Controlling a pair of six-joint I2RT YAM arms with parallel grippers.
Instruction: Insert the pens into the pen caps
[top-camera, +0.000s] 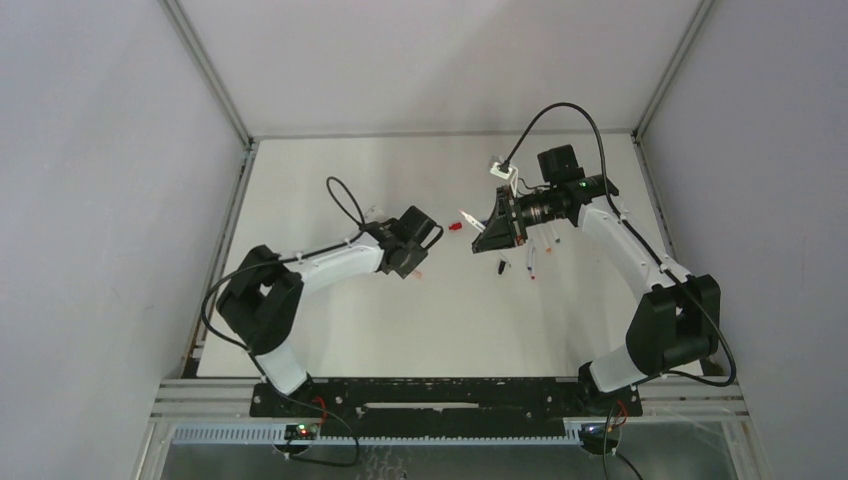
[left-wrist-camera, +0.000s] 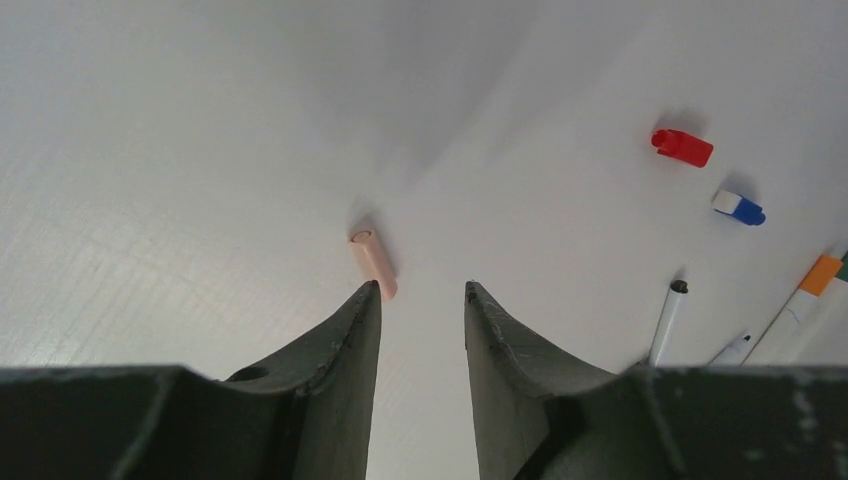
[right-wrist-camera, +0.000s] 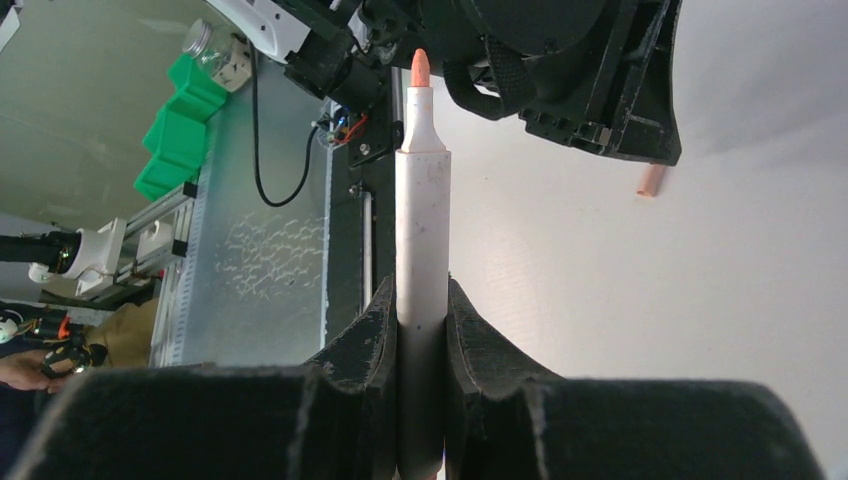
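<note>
My right gripper is shut on an orange-tipped white pen, held tip-out. My left gripper points down above the table, part open and empty; its fingertips appear just below a peach cap lying on the table in the left wrist view. A red cap, a blue-white cap and several pens, including a white one, lie to the right in that view.
The white table is clear at the front and far left. Loose pens lie beneath the right arm. Walls enclose the table at the back and sides.
</note>
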